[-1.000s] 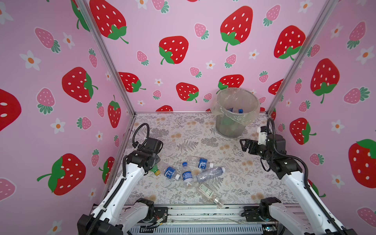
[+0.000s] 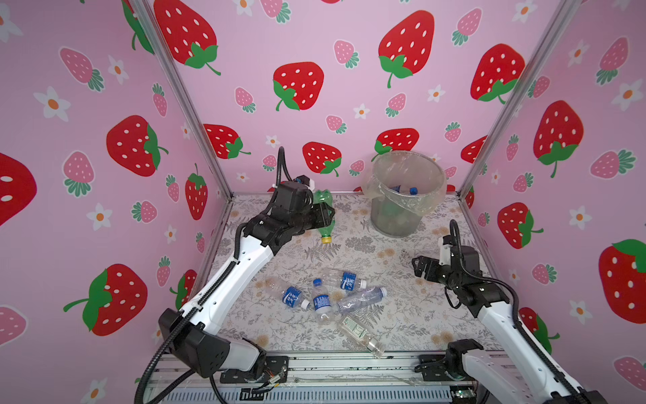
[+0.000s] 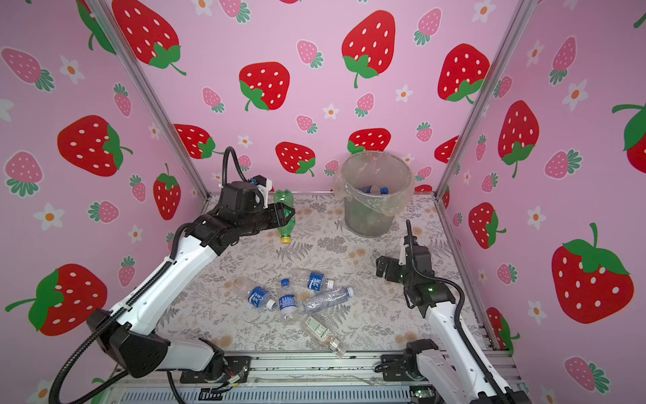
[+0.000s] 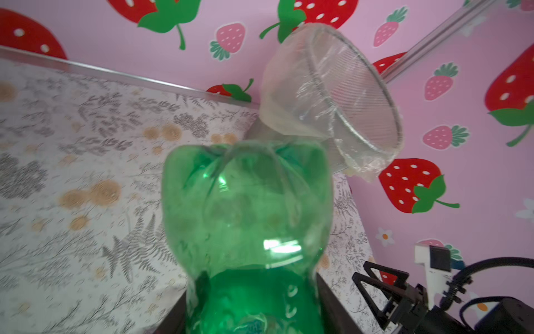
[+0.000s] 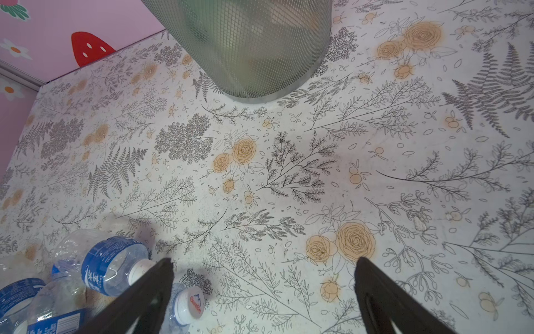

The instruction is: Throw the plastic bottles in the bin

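Note:
A green bottle with a yellow cap (image 2: 326,239) hangs cap down above the table, my left gripper (image 2: 327,214) shut on it. Close up in the left wrist view, the green bottle (image 4: 247,222) covers most of the fingers. Beyond it stands the mesh bin (image 4: 267,130), lined with a clear bag. Blue-capped bottles show inside the bin (image 2: 397,225) in the top left view. My right gripper (image 2: 420,266) is open and empty, in front of the bin. Clear bottles lie at the front: blue-labelled ones (image 2: 292,296) (image 2: 321,303) (image 2: 348,280), an unlabelled one (image 2: 362,300) and a pale-labelled one (image 2: 360,335).
Pink strawberry-print walls (image 2: 296,40) enclose the back and sides. Between the loose bottles and the bin the patterned table (image 2: 377,259) is bare. My right arm (image 2: 498,323) occupies the front right.
My left gripper has lifted the green bottle from the left of the table and carried it up, back and rightward toward the bin. The right arm has shifted slightly, its gripper a little lower.

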